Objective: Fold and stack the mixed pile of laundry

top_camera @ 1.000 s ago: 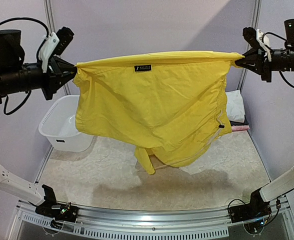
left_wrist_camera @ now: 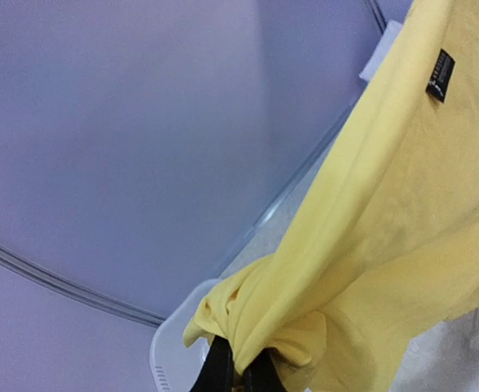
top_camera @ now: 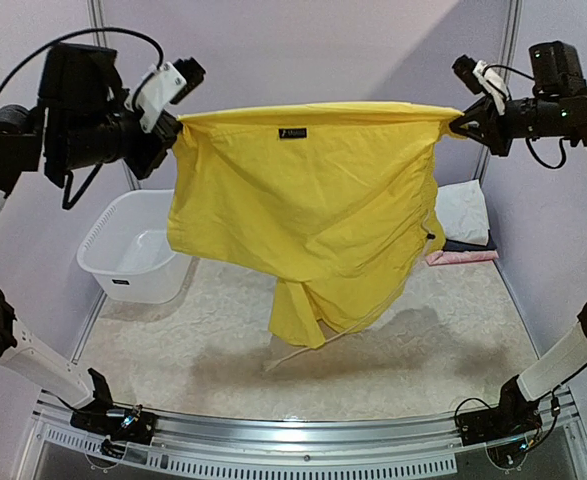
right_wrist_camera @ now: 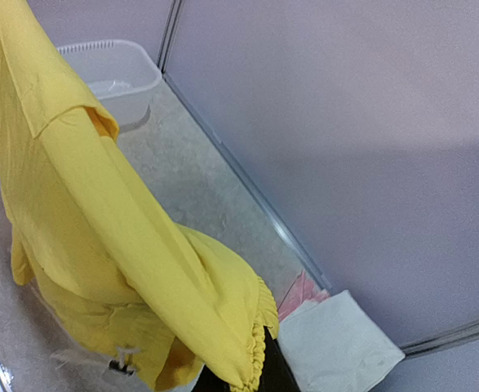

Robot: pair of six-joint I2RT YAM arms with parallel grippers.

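Note:
A yellow garment [top_camera: 303, 200] with a small black label and a pale drawcord hangs in the air, its top edge stretched between both grippers. My left gripper [top_camera: 176, 128] is shut on the top left corner; in the left wrist view its fingertips [left_wrist_camera: 243, 371] sit in bunched fabric. My right gripper [top_camera: 456, 125] is shut on the top right corner; in the right wrist view bunched yellow cloth [right_wrist_camera: 149, 245] covers most of its fingers. The garment's lower part droops unevenly above the table.
An empty white basket [top_camera: 123, 280] stands at the back left. A stack of white [top_camera: 461, 210], dark and pink [top_camera: 458, 257] cloths lies at the back right, by the wall. The front of the table [top_camera: 203, 350] is clear.

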